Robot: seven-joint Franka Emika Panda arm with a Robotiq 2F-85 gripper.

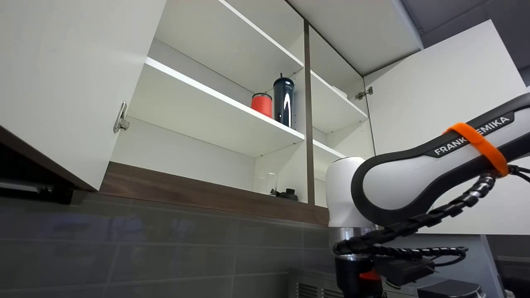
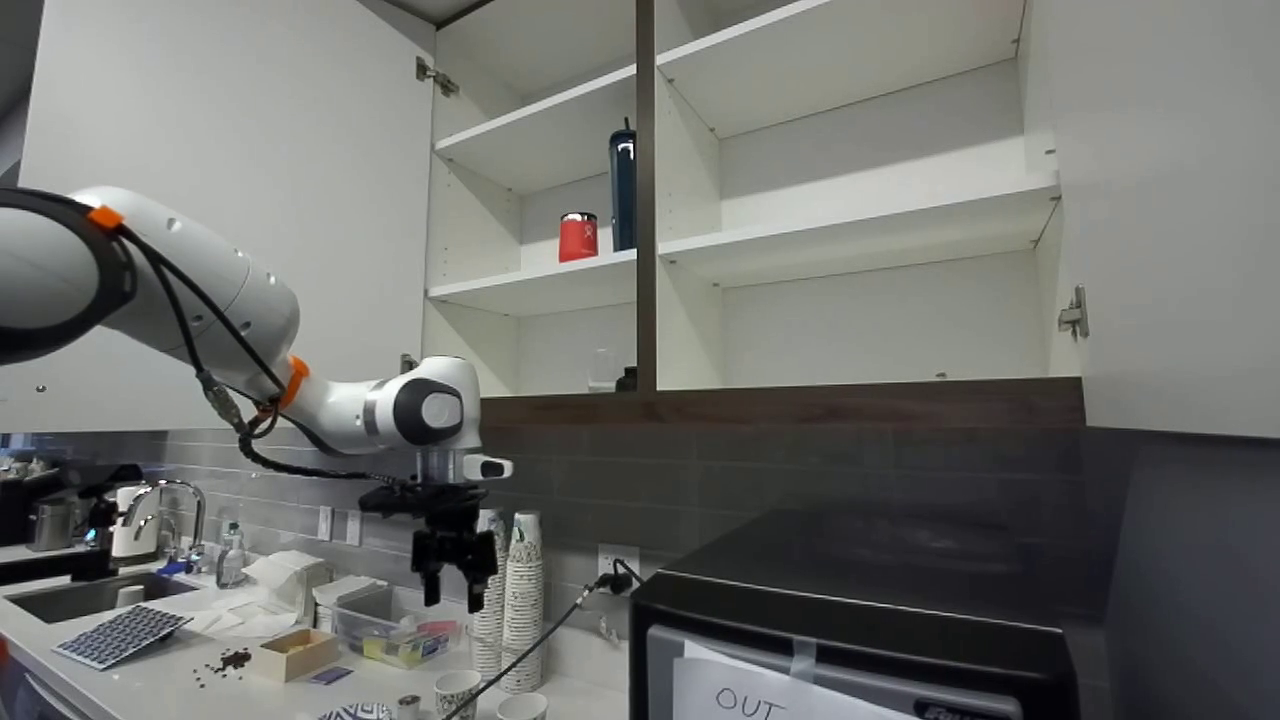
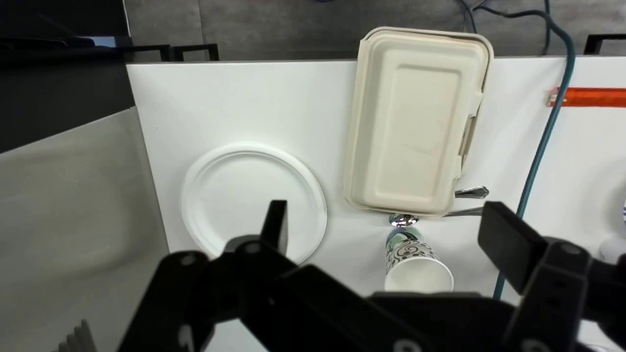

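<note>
My gripper is open and points down over the white counter, with nothing held between its fingers. In the wrist view, a patterned paper cup [image 3: 417, 270] lies below, between the two fingers and apart from them. A round white plate [image 3: 252, 196] is partly covered by the left finger. Farther up rests a closed beige takeout box [image 3: 416, 123], with a spoon [image 3: 403, 220] by its lower edge. In exterior view 2 the gripper [image 2: 453, 588] hangs in front of tall stacks of paper cups [image 2: 524, 600].
The open cabinet holds a red tumbler [image 2: 578, 236] and a dark blue bottle [image 2: 623, 192]. A black microwave [image 2: 840, 612] stands to the right. A green cable [image 3: 543, 141] crosses the counter. Behind the arm sits a clear plastic bin [image 2: 390, 624].
</note>
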